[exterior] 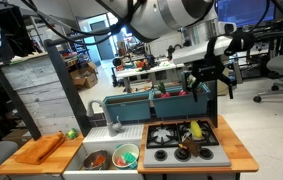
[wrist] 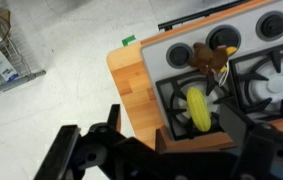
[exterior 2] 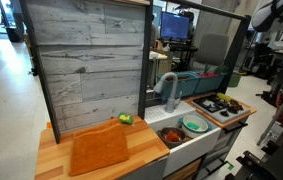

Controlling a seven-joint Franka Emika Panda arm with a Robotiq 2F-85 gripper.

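Note:
My gripper (exterior: 213, 92) hangs high above the right side of the stove, open, with nothing between its fingers. In the wrist view its dark fingers (wrist: 112, 118) stand wide apart at the bottom. A yellow elongated thing (wrist: 198, 108), like a banana or corn, lies on the right back burner of the toy stove (wrist: 171, 58). Near the knobs sits a brown soft-looking thing (wrist: 209, 58), with a bit of yellow beside it. Exterior view 1 shows both the yellow thing (exterior: 196, 130) and the brown thing (exterior: 187, 147) on the stove (exterior: 151, 157).
Left of the stove, the sink holds a pot (exterior: 98, 160) and a green-rimmed bowl (exterior: 127, 154). A faucet (exterior 2: 162, 82) rises behind it. An orange towel (exterior 2: 99, 150) lies on the counter's far end. A blue shelf (exterior: 131, 107) backs the stove; bare wood edges its right side.

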